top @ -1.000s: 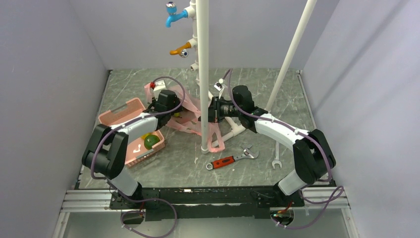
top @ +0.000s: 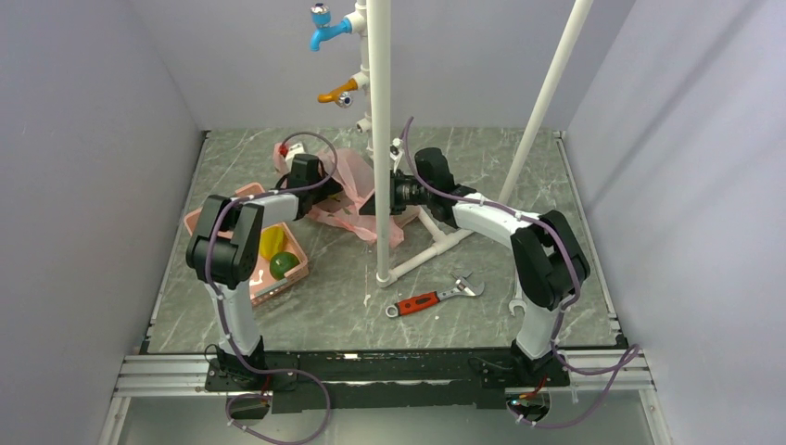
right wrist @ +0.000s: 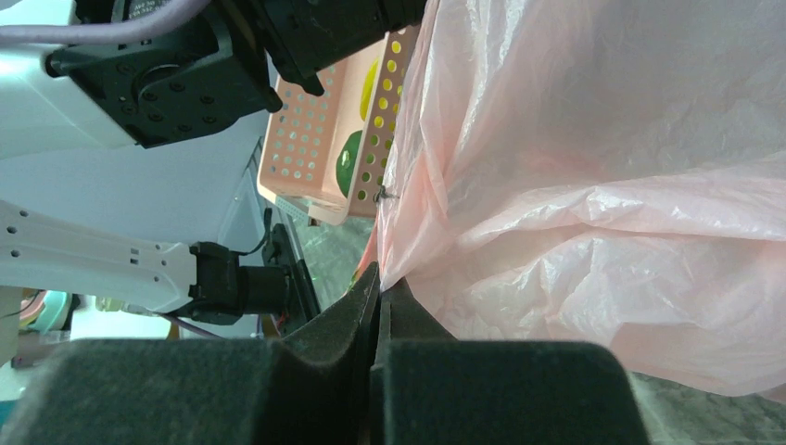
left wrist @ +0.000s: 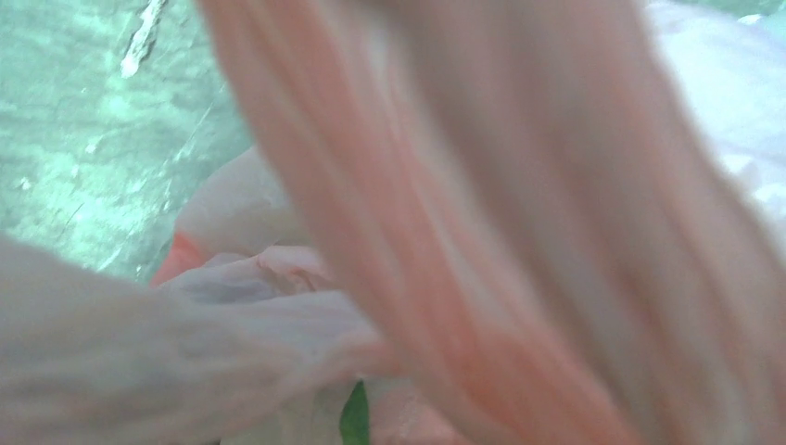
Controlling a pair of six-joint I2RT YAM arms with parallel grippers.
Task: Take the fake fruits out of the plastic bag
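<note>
The translucent pink plastic bag point(top: 354, 171) lies at the back of the table, one side pulled up toward the right. My right gripper is shut on a gathered edge of that film. Inside the bag's mouth my left gripper point(top: 332, 190) stands open, its fingertips partly hidden by the plastic. Blurred folds of the bag point(left wrist: 389, 204) fill most of the left wrist view, where a green tip point(left wrist: 355, 415) peeks out below. A yellow fake fruit point(top: 272, 243) and a round dark green one point(top: 284, 265) sit in the pink basket point(top: 295, 243).
A white pipe stand point(top: 383, 232) rises between my two arms, with blue point(top: 331, 33) and orange point(top: 338, 91) taps behind. An adjustable wrench point(top: 431, 298) lies in front and a spanner point(top: 517, 301) at the right. Bare table point(top: 338, 311) shows at the front middle.
My left gripper has moved a little to the right and back, deeper into the bag. My right arm has shifted left and back, drawing the bag's edge along.
</note>
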